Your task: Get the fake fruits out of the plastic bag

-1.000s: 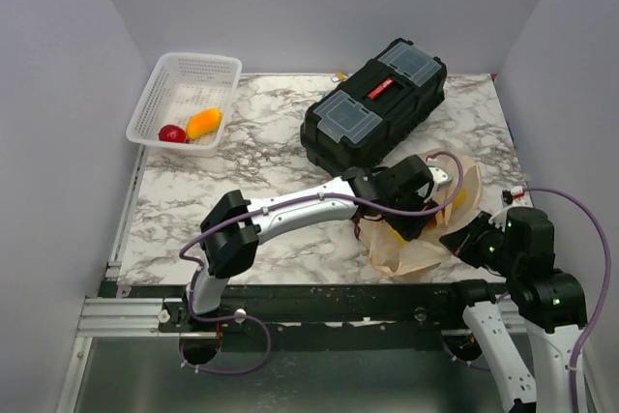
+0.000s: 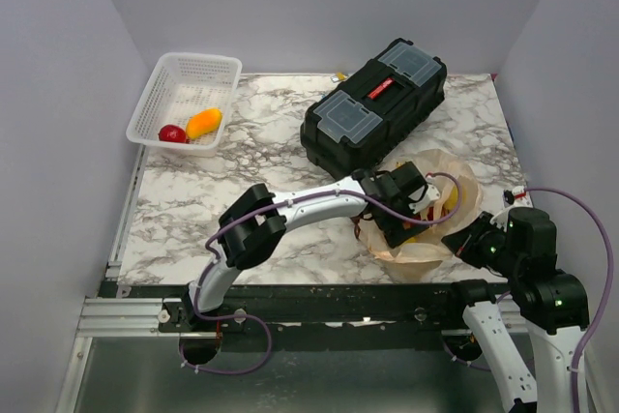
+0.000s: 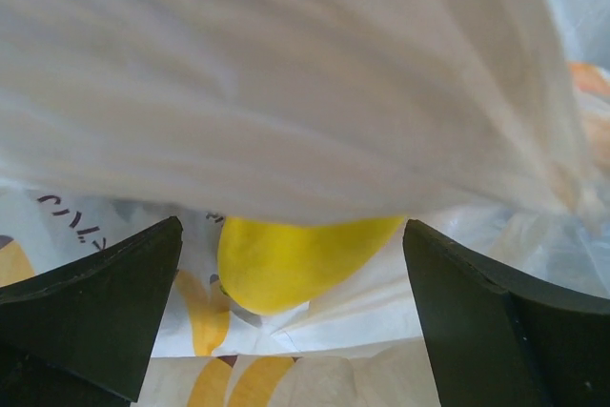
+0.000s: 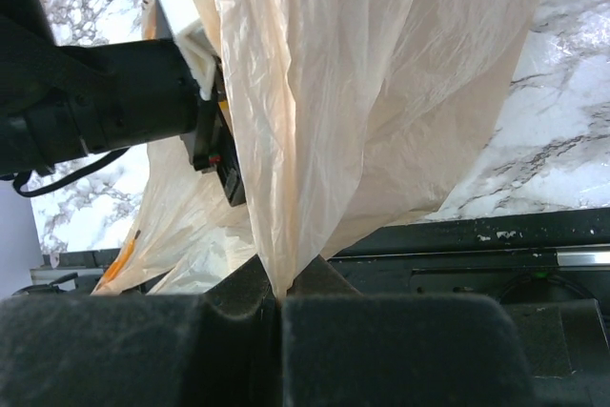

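In the left wrist view a yellow fake fruit [image 3: 295,259] lies in the plastic bag, between and beyond the spread fingers of my left gripper. A blurred fold of the bag [image 3: 286,92] hangs close to the lens and hides the upper part of that view. From above, the bag [image 2: 435,253] lies spread open, with my left arm reaching into it from the left. My right gripper is shut on the bag's gathered edge and holds it up. A second yellow fruit [image 2: 451,200] shows at the bag's right side.
A black toolbox [image 2: 375,103] stands directly behind the bag. At the back left, a white basket [image 2: 145,103] holds a red fruit [image 2: 172,133] and an orange-yellow fruit [image 2: 204,123]. Bare marble-patterned table lies between basket and bag.
My left gripper has gone deeper into the bag and now straddles the yellow fruit. The red lychee-like fruits are now hidden behind the bag's fold. My right gripper has stayed put.
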